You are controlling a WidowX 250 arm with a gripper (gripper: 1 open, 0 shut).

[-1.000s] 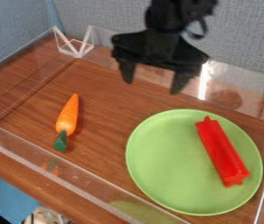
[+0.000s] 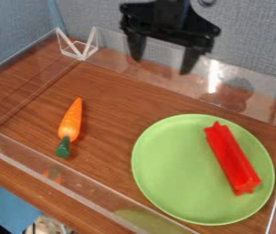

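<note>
My black gripper (image 2: 162, 50) hangs high at the top centre, open, with nothing between its two fingers, above the back of the wooden surface. An orange carrot with a green top (image 2: 71, 122) lies on the wood at the left. On the right, a red elongated object (image 2: 231, 158) lies on a green plate (image 2: 177, 174).
Clear low walls border the wooden surface (image 2: 122, 105), with white corner brackets (image 2: 77, 46) at the back left and at the left edge. The middle of the wood, between carrot and plate, is clear.
My gripper has risen and moved back, away from the middle of the wooden surface. The carrot, plate and red object have not moved.
</note>
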